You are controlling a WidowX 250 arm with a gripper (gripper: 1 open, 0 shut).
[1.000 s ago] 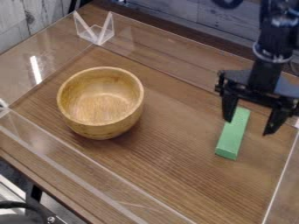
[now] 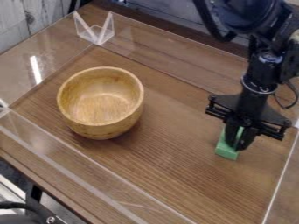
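Note:
My black gripper point(image 2: 242, 131) is lowered on the right side of the table point(image 2: 152, 175), right over a green block point(image 2: 228, 150). Only the lower part of the block shows; the gripper covers the rest. Whether the fingertips are closed on the block or only over it is hidden.
A wooden bowl point(image 2: 100, 94) sits on the left of the table. A small clear plastic object point(image 2: 91, 29) stands at the back left. The front and middle of the table are clear.
The gripper has come down and toward the front onto the green block, which is now mostly covered by it.

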